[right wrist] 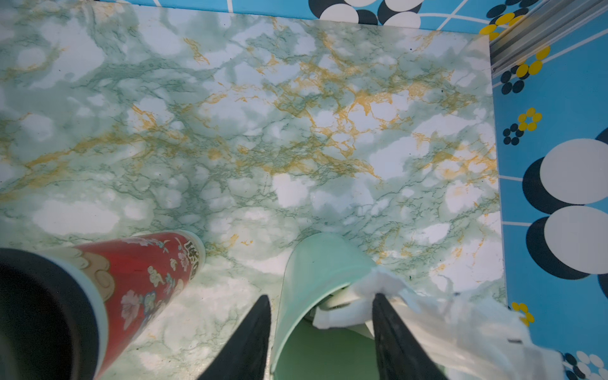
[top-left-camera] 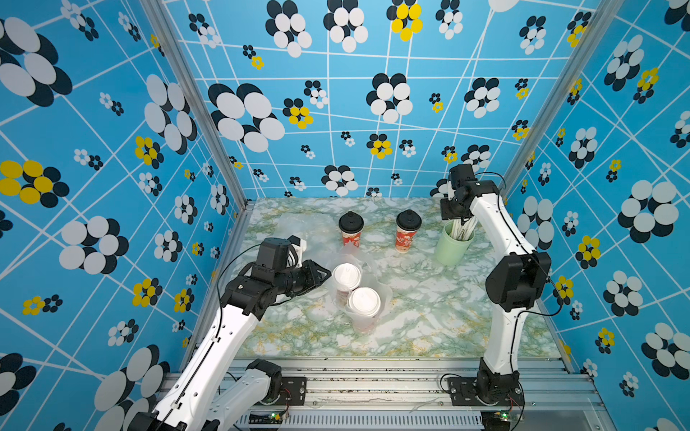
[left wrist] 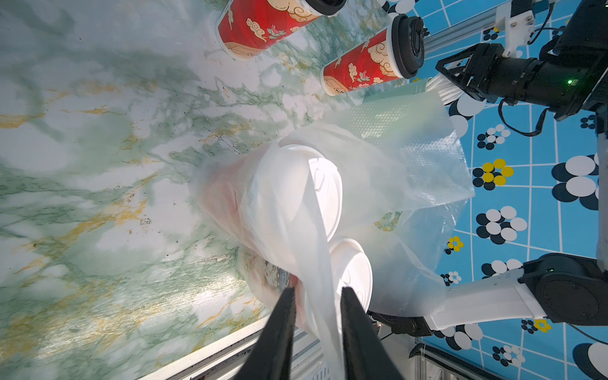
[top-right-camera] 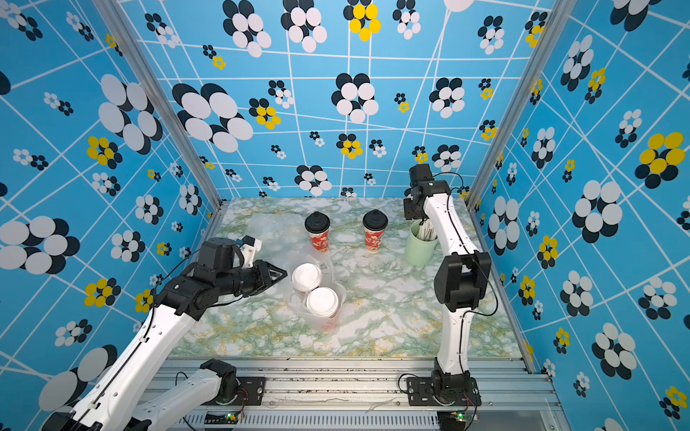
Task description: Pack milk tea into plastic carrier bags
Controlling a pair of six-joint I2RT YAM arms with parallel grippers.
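Note:
A translucent plastic bag [left wrist: 405,183] stands on the table around two white-lidded cups [top-left-camera: 347,276]. In the left wrist view, a bag strip runs up between the fingers of my left gripper, which is shut on it. My right gripper is open above the green holder [right wrist: 323,253]. White-wrapped straws [right wrist: 443,323] rise from that holder, their ends close to the right finger; whether they touch it I cannot tell. Two red cups with black lids, one left [top-left-camera: 350,226] and one right [top-left-camera: 406,230], stand upright behind the bag.
Another flat, clear sheet, seemingly a bag [top-left-camera: 302,226], lies at the back left of the marble table. The front right of the table is clear. In the right wrist view, the nearer red cup [right wrist: 139,285] stands left of the holder.

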